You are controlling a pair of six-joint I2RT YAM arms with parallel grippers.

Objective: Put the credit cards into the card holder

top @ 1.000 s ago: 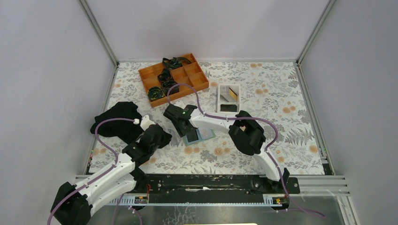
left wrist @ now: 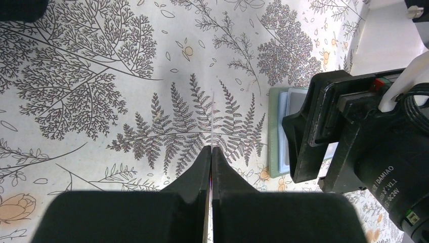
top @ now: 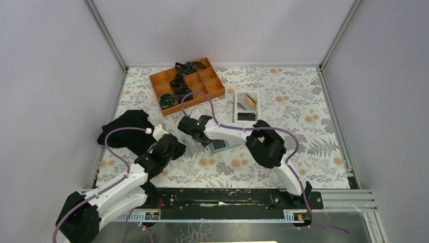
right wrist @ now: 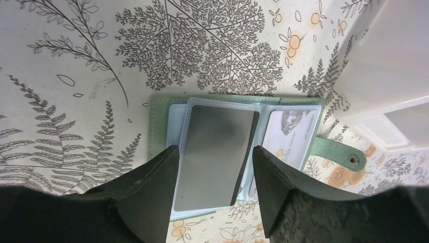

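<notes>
The card holder (right wrist: pixel 314 144), pale green with light-blue pages and a snap strap, lies open on the table. One page has a dark grey panel (right wrist: pixel 217 152); beside it a pale card (right wrist: pixel 287 136) shows in a window. My right gripper is part open above the holder, its fingertips either side of the dark panel; whether they touch it I cannot tell. In the left wrist view my left gripper is shut, and a thin edge-on card (left wrist: pixel 212 119) sticks out from its fingertips, hardly visible. In the top view the left gripper stands left of the holder.
A white tray (top: pixel 236 107) with a yellow card (top: pixel 250 102) and dark items stands behind the right arm. An orange divided box (top: pixel 208 76) with rolled dark items is at the back left. Black cloth (top: pixel 130 121) lies at left. The table's right side is clear.
In the top view the card holder has shifted to the right, and the right gripper has moved a little the same way. The left arm has shifted very slightly.
</notes>
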